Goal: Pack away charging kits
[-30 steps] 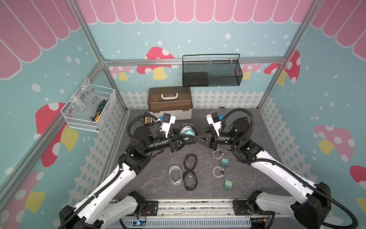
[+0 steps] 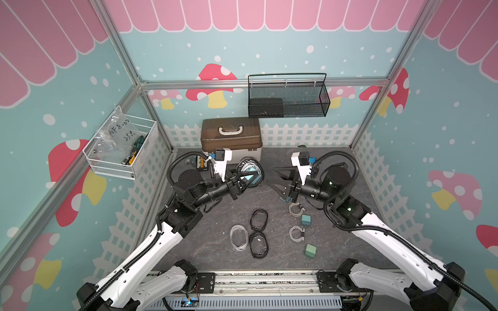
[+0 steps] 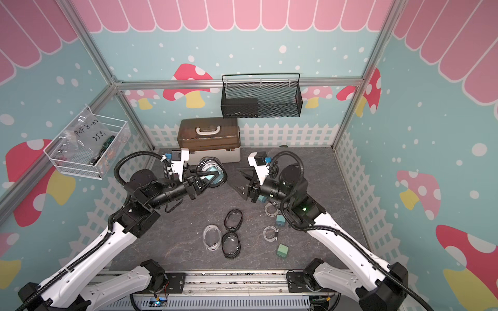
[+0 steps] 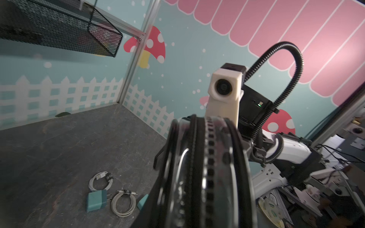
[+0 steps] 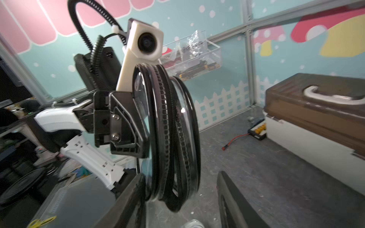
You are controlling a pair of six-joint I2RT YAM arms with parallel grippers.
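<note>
A round clear case [image 2: 255, 165] with black zipped edges and something teal and a pale cable inside hangs in the air. My left gripper [image 2: 249, 177] is shut on it; in the left wrist view the case [image 4: 213, 171] fills the centre and hides those fingers. Facing it from the right, my right gripper [image 2: 276, 181] stands open, nothing held, a small gap from the case. On the table lie teal chargers [image 2: 306, 219], a green charger [image 2: 310, 251], two pale coiled cables [image 2: 296, 239], a larger pale coil [image 2: 239, 237] and two black oval loops [image 2: 258, 244].
A brown-lidded box [image 2: 230, 134], closed, stands at the back. A black mesh basket [image 2: 306, 103] hangs on the back wall, a white basket [image 2: 111, 168] on the left wall. Free table shows at the back right and between the loops and cables.
The right gripper, earlier touching or overlapping the case, now stands open and apart to its right. The left gripper has moved slightly left and up with the case.
</note>
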